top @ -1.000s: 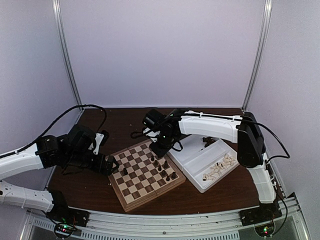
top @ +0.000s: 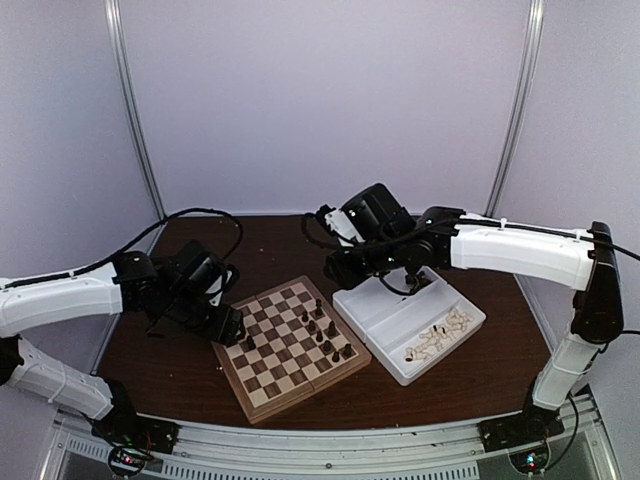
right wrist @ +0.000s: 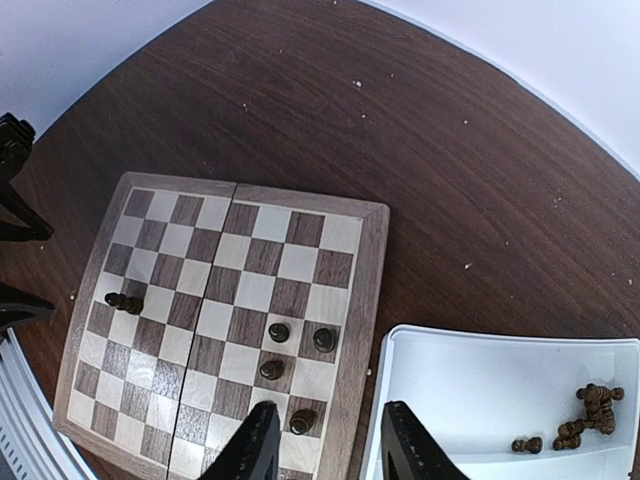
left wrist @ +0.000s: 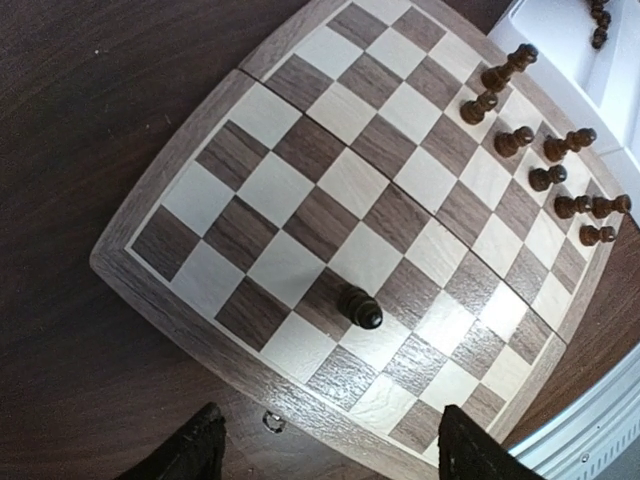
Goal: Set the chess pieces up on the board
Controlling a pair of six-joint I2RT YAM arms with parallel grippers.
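The chessboard (top: 288,350) has several dark pieces along its right side and a lone dark piece (left wrist: 360,308) on a square toward the left in the top view. Over that left part hangs my left gripper, open, with nothing between its fingers. My right gripper is raised over the board's right edge and the tray, open, its fingers apart and empty. In the tray (right wrist: 470,390), dark pieces (right wrist: 598,408) lie in the far compartment, and pale pieces (top: 440,332) lie in the near one in the top view.
The dark wooden tabletop (top: 230,250) is bare behind the board. The pale walls surround the table, and a metal rail (top: 330,436) runs along its front edge. The tray sits close against the board's right side.
My right arm has risen and moved back to the right, away from the board's pieces. My left arm has shifted slightly right and up.
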